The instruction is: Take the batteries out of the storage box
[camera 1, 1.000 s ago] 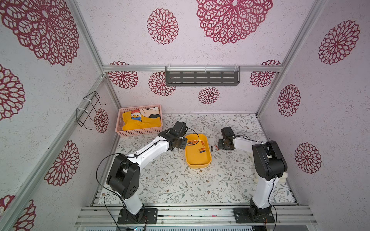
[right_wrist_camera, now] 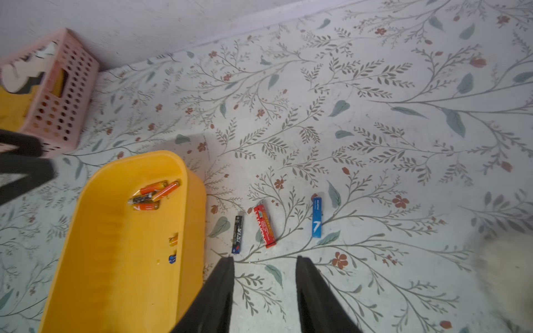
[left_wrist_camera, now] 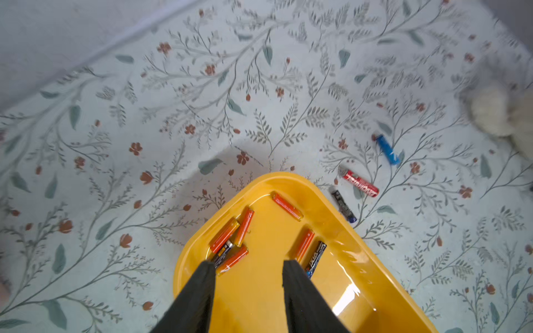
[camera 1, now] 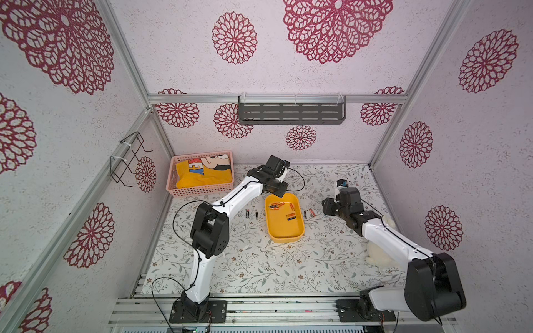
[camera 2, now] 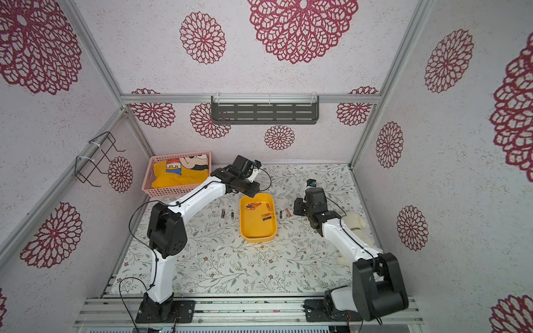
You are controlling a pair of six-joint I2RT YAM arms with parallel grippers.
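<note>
The yellow storage box [camera 1: 286, 236] stands mid-table. Several batteries lie in it: an orange and dark cluster towards its far left, an orange battery [left_wrist_camera: 287, 206] near the far end, and a dark battery [left_wrist_camera: 316, 259] beside another orange one. To the right of the box lie a dark battery [right_wrist_camera: 237, 234], a red battery [right_wrist_camera: 265, 226] and a blue battery [right_wrist_camera: 317, 217]. Above the box's far end hangs my left gripper, its fingers apart and empty. My right gripper is raised right of the box, open, nothing between its fingers.
Two dark batteries [camera 1: 247, 213], lie left of the box. A pink basket [camera 1: 200, 191] with yellow cloth stands at the back left. White plush [right_wrist_camera: 508, 272] sits on the right. The front of the table is free.
The left arm has moved right and back, from the box's left side to over its far end. The right arm has lifted and shifted right, away from the table, uncovering the batteries there.
</note>
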